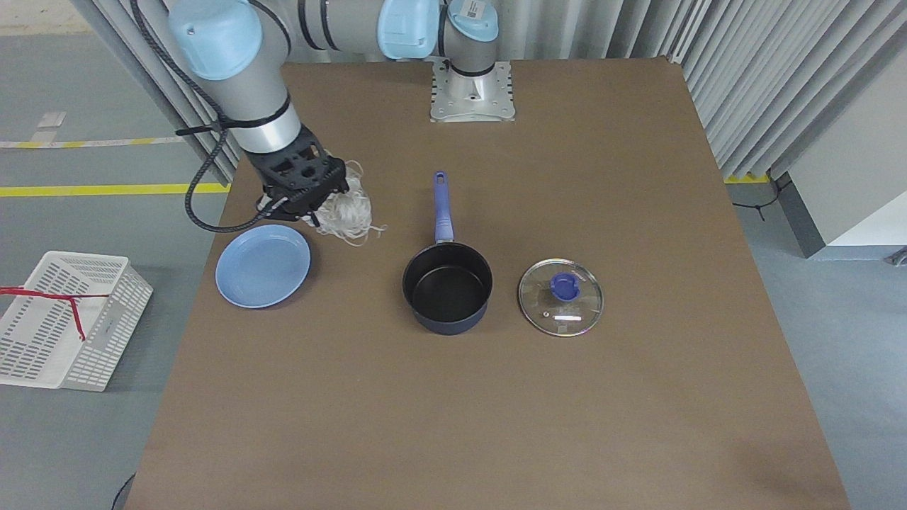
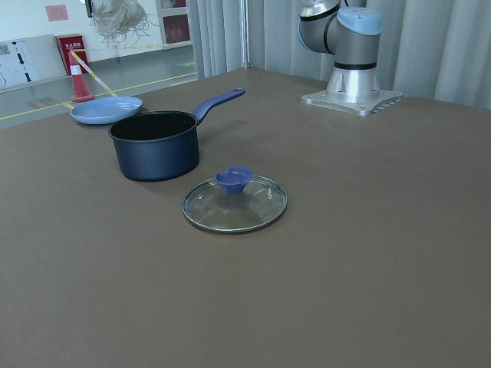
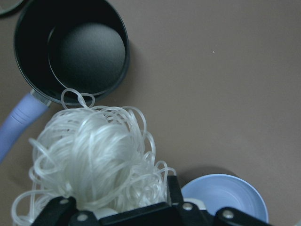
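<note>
My gripper hangs above the table, up-left of the pot, shut on a loose bundle of white noodle-like strands, seen dangling high at the top of the left view and filling the lower middle of the wrist view. The fingertips are largely hidden by the strands. The blue plate lies empty below. The dark pot with a purple handle stands empty at the table's middle. A glass lid with a blue knob lies beside the pot.
The brown table is clear at the right and front. The robot base sits at the back edge. A white basket with red straps stands on the floor at left.
</note>
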